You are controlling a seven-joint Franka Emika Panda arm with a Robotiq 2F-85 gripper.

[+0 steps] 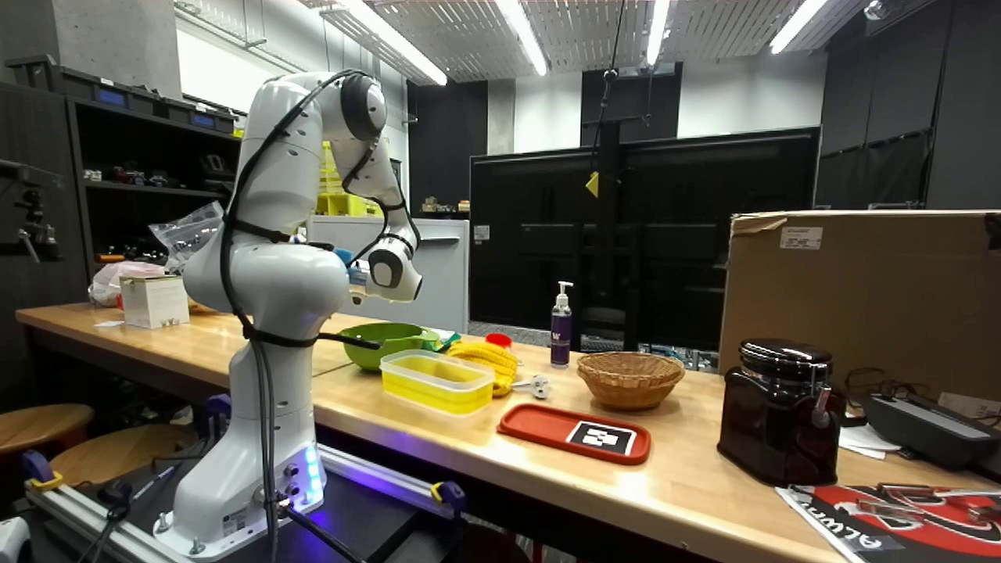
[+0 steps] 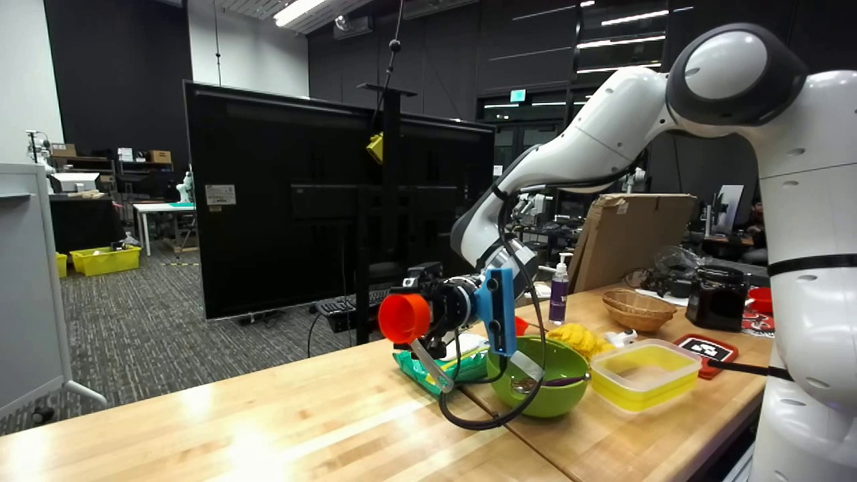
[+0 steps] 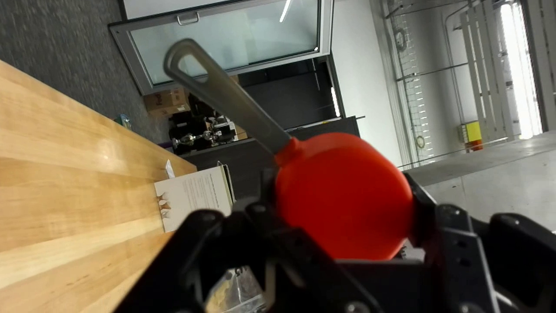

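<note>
A red cup (image 3: 341, 195) with a grey handle (image 3: 229, 96) sits between the black fingers of my gripper, which is shut on it. The cup fills the middle of the wrist view, and its handle points up and left. Exterior view 2 has the same red cup (image 2: 404, 318) held above the table, its handle (image 2: 432, 365) hanging down to the right. The green bowl (image 2: 539, 384) lies below and to the right of the hand in that view, with something dark inside. From exterior view 1 the fingers and cup are hidden behind the arm.
Beside the bowl are a green packet (image 2: 422, 372), a yellow cloth-like bundle (image 2: 574, 341) and a yellow-sided container (image 2: 647, 377). A wicker basket (image 1: 630, 380), red tray (image 1: 539, 427) and pump bottle (image 1: 561, 328) stand further along. The table's left part in exterior view 2 is bare.
</note>
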